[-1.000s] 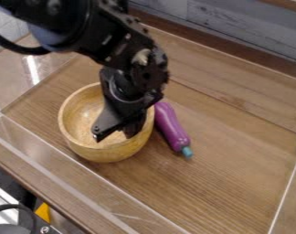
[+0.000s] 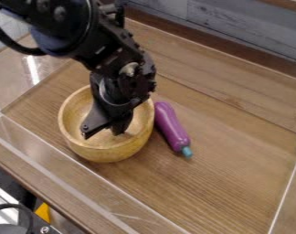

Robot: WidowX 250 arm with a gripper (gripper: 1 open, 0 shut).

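My black gripper (image 2: 107, 123) hangs from the top left with its fingers down inside a yellow-tan bowl (image 2: 105, 152) at centre left. Its fingers are spread over the bowl's interior, and I cannot tell whether anything is between them. A purple eggplant-like toy (image 2: 173, 127) with a teal tip lies just right of the bowl.
The wooden table (image 2: 230, 178) is clear to the right and front right. A pale wall (image 2: 224, 27) runs along the back. At the lower left are the table's edge, a black cable and a yellow object (image 2: 42, 211) below.
My gripper has shifted a little to the left over the bowl, and its body has turned slightly. The bowl and purple toy look unmoved.
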